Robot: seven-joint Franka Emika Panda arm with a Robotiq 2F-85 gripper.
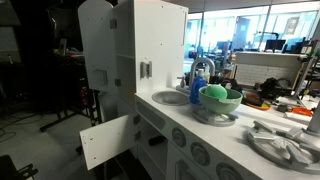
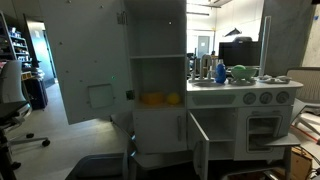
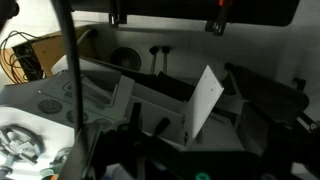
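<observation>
Along the bottom of the wrist view is my gripper, dark and spread wide, with nothing seen between its fingers. It looks down on a white play kitchen, whose lower cabinet door (image 3: 204, 103) swings outward. The same open door (image 2: 199, 145) shows in exterior view 2, low at the middle, and in exterior view 1 as a white panel (image 1: 108, 142). A tall cabinet (image 2: 159, 70) also stands open; an orange bowl (image 2: 153, 99) and a yellow item (image 2: 173, 99) sit on its shelf. The gripper cannot be made out in either exterior view.
On the counter (image 1: 210, 138) stand a green bowl (image 1: 221, 104) with a green thing in it, a blue bottle (image 1: 201, 77) and a sink (image 1: 171, 97). A gray stove burner (image 1: 285, 147) with a spoked grate lies nearer. The tall cabinet's large door (image 2: 85, 55) juts left.
</observation>
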